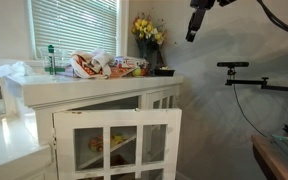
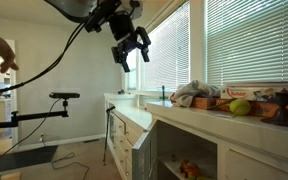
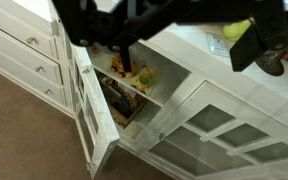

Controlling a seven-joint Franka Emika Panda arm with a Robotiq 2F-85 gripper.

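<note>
My gripper is open, its two dark fingers far apart in the wrist view with nothing between them. In the second exterior view the gripper (image 2: pixel 134 55) hangs in the air above the counter; in the first, the gripper (image 1: pixel 192 30) shows only at the top edge. Below stands a white cabinet door (image 1: pixel 116 117) with framed panes, swung outward. Seen from above, the door (image 3: pixel 106 130) leaves the cabinet's inside exposed. Yellow-orange items (image 3: pixel 141 80) rest on a shelf in there; what they are is hard to tell.
The white countertop (image 2: pixel 214 122) carries a green apple or similar fruit (image 2: pixel 241 106), a dark stand (image 2: pixel 282 110), and a crumpled cloth or bag (image 1: pixel 91 65). Yellow flowers (image 1: pixel 147 30) stand at the back. A camera on an arm (image 1: pixel 239 65) juts from the right.
</note>
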